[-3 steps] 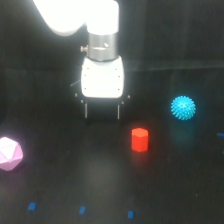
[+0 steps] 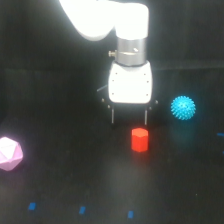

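Observation:
A small red block point(image 2: 140, 139) with a six-sided outline rests on the dark table, right of the picture's middle. My white gripper point(image 2: 129, 116) points straight down and appears just above and slightly left of the block's top. Its two thin dark fingers stand apart, and no object shows between them. Whether the fingertips are over the block or behind it is hard to judge from this single view.
At the left edge lies a pink faceted ball point(image 2: 9, 153). A spiky light-blue ball point(image 2: 183, 107) sits to the right of the gripper. Small blue marks point(image 2: 82, 210) dot the front of the table. Much of the dark surface between is bare.
My gripper has moved right and a little lower, from left of the red block to near its top. The block and both balls have stayed in place.

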